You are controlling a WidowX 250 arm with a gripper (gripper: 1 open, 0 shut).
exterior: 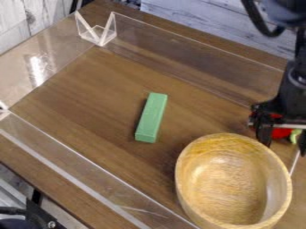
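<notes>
The black gripper (277, 121) is at the right edge, low over a red object (282, 134) that is mostly hidden behind it, with a bit of pale green beside it. The gripper is open; whether its fingers touch the red object cannot be told. A wooden bowl (233, 210) sits at the bottom right, just in front of the gripper. A green block (150, 117) lies flat in the middle of the table.
The table (96, 107) is bordered by clear plastic walls, with a clear plastic corner bracket at the back left. The left and middle of the table are largely clear.
</notes>
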